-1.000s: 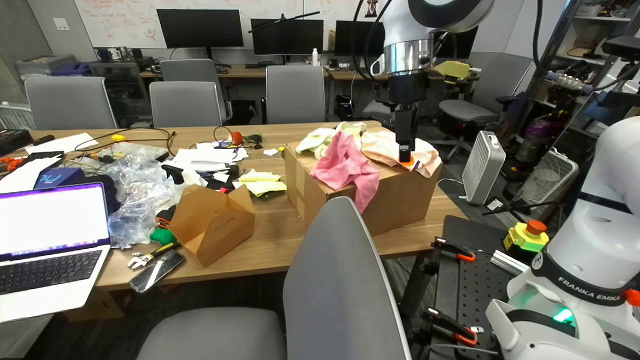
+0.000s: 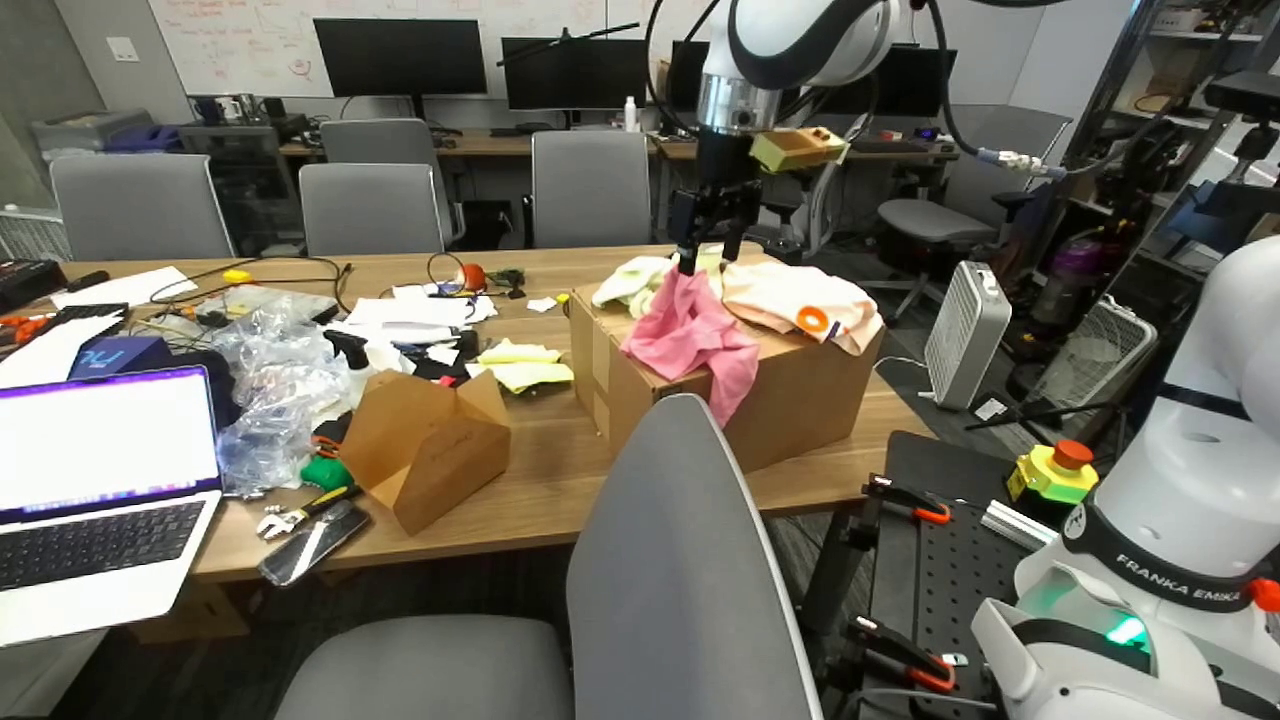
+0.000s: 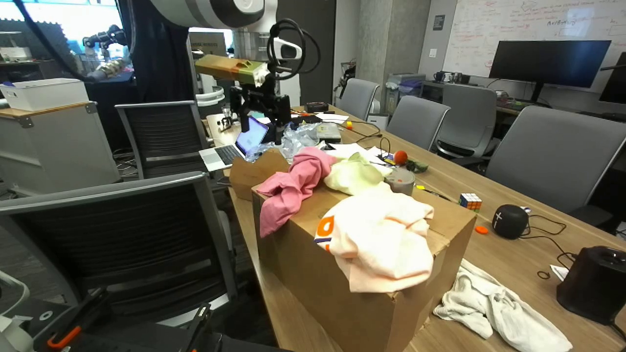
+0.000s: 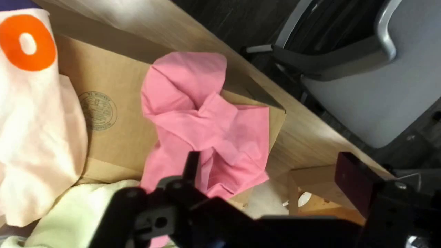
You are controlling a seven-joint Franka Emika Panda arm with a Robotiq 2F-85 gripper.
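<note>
A crumpled pink cloth [image 2: 690, 332] drapes over the near left corner of a large cardboard box [image 2: 792, 402]. Behind it on the box top lies a pale yellow-green cloth [image 3: 355, 176], and a peach cloth with an orange mark [image 3: 378, 237] hangs over the box's other end. My gripper is above the box, its fingers spread wide with nothing between them. In the wrist view, one finger [image 4: 191, 166] overlaps the pink cloth while the other [image 4: 356, 182] is over the table side. Whether the fingertips touch any cloth cannot be told.
An open cardboard box [image 2: 438, 450] stands left of the big box, near a yellow cloth [image 2: 523, 366]. A white cloth [image 3: 499, 308] lies on the table beside the big box. A grey chair [image 2: 684, 576] stands close in front; the table is cluttered toward the laptop [image 2: 106, 492].
The arm has moved left, from above the peach cloth to above the pink cloth, and the gripper has turned. The cloths lie as before.
</note>
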